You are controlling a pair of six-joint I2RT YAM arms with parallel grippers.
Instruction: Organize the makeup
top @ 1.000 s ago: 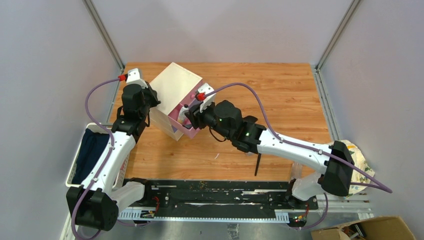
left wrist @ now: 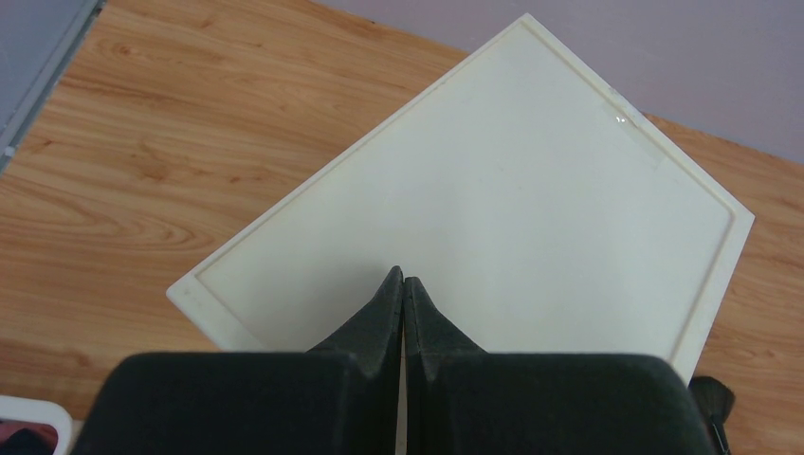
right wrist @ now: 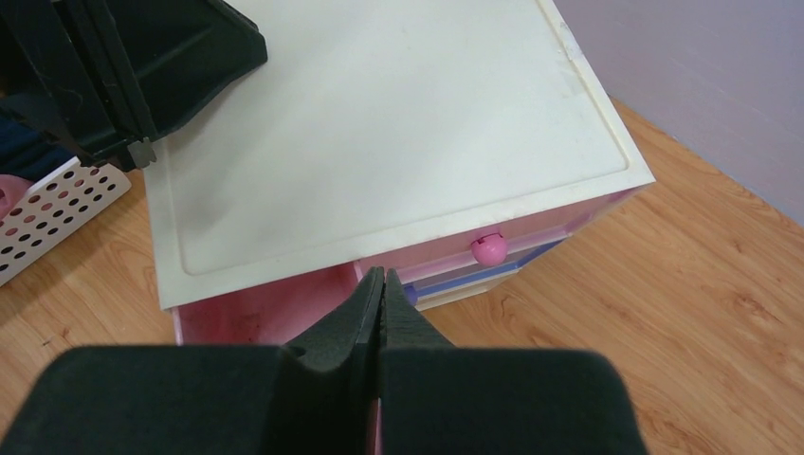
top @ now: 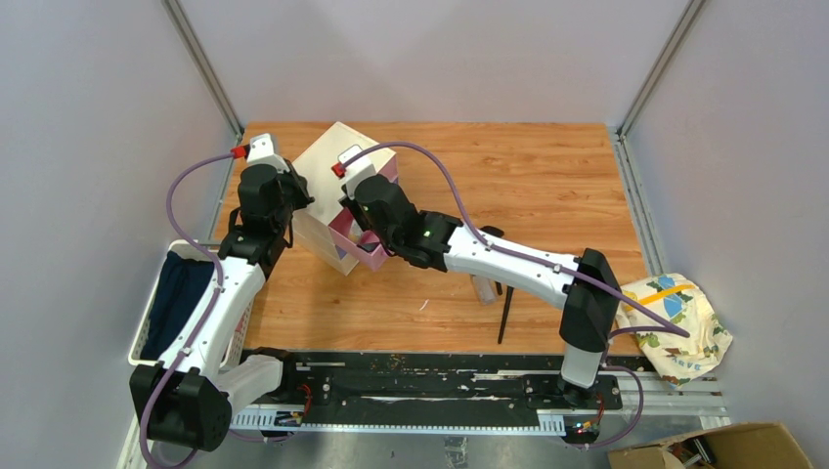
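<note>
A cream makeup box (top: pixel 330 161) stands on the table with one pink drawer (top: pixel 372 256) pulled out toward the front right. Inside that drawer a pale item and a dark one show in part; my right arm covers the rest. The right gripper is shut above the open drawer, nothing visible between its fingers. In the right wrist view a closed drawer's pink knob (right wrist: pixel 489 249) is beside the opening. My left gripper is also shut and empty, at the box's left side near its top. Two brushes (top: pixel 506 315) lie to the right, partly beneath the right arm.
A white basket (top: pixel 240 334) holding dark cloth stands at the left, behind the left arm. A clear item (top: pixel 484 289) lies near the brushes. A patterned cloth bag (top: pixel 696 352) sits at the right edge. The table's back right is free.
My right gripper has moved left and over the open drawer, hiding more of its contents. The left arm and the box have stayed where they were.
</note>
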